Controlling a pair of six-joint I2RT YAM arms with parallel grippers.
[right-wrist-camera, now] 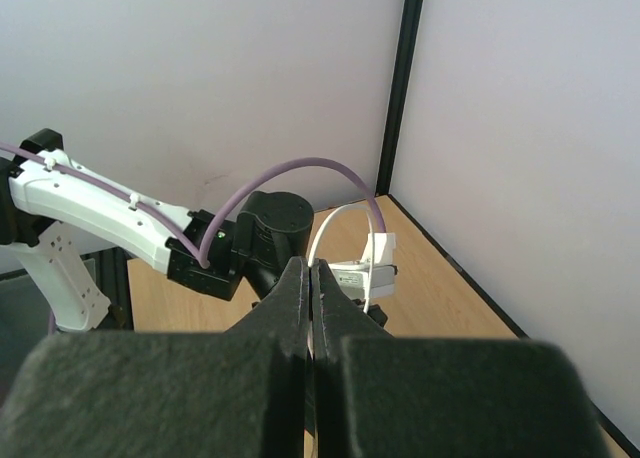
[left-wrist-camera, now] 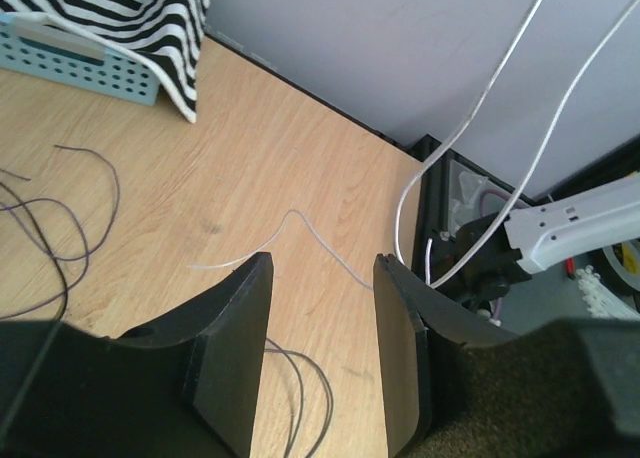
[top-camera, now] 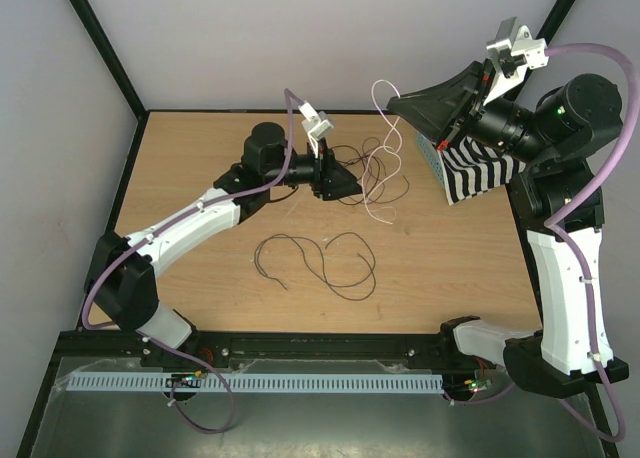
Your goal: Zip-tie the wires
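A white wire hangs in loose loops from my right gripper, raised at the upper right of the top view. In the right wrist view that gripper is shut on the wire at its fingertips. My left gripper is lower, beside the hanging loops. Its fingers are part open in the left wrist view, with a gap between the fingertips. Thin wire runs beyond that gap and disappears behind one finger; whether it touches the finger, I cannot tell. Dark wires lie curved on the table.
More tangled dark wires lie behind the left gripper. A light blue basket with a black-and-white striped cloth is at the back right. The wooden table is bare at front right.
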